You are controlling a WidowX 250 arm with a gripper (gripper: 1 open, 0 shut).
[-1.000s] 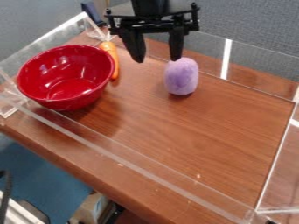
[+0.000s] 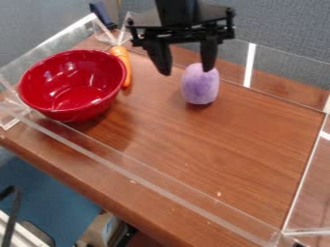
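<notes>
The black gripper [image 2: 186, 60] hangs at the top centre of the camera view, above the table, its two fingers apart with nothing seen between them. Just below and right of it a purple oval object [image 2: 200, 85] stands on the wooden table [image 2: 213, 169]. To the left is a red bowl [image 2: 73, 101], empty inside, and behind the bowl's right side lies an orange carrot-like item [image 2: 122, 60].
Clear low walls edge the table on the left, back, front and right. The middle and right of the wooden surface are otherwise bare. Cables and a blue floor show at the lower left.
The gripper has shifted right, toward a place above the purple object. The bowl, the orange item and the purple object have not moved.
</notes>
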